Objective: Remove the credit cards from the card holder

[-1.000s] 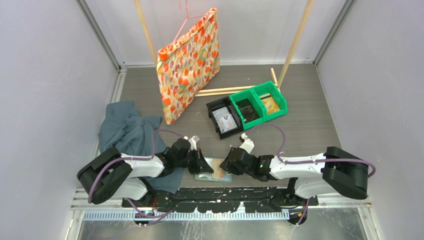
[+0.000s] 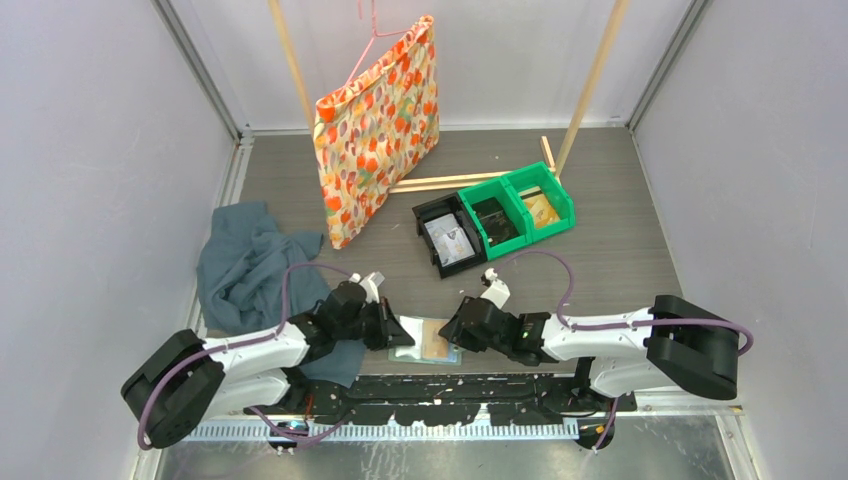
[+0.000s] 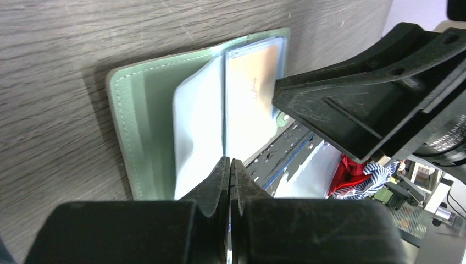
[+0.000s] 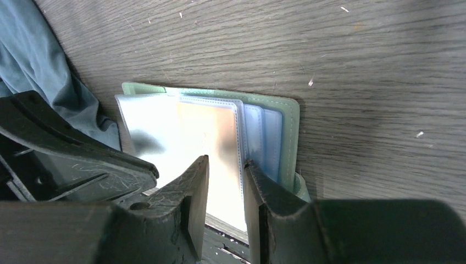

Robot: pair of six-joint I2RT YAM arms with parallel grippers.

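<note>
A green card holder (image 3: pixel 129 110) lies open on the table, spread between my two grippers. A beige card (image 4: pixel 214 132) sits in its clear sleeve, and bluish empty-looking sleeves (image 4: pixel 272 137) fan out on the right side. My left gripper is shut with nothing between its fingers; its tips are over the near part of the holder, beside the white flap (image 3: pixel 198 115), with the card outside them. The right gripper has its fingers apart over the card sleeve, one on either side of the sleeve's edge.
Beyond the holder stand a black bin (image 2: pixel 425 212) and green bins (image 2: pixel 568 215), holding items. A blue cloth (image 2: pixel 240 270) lies at left. A patterned bag (image 2: pixel 375 130) hangs at the back. Table to the right is clear.
My left gripper has drawn back left from the card, staying shut, and the holder's near side now lies flatter. The right gripper is almost still.
</note>
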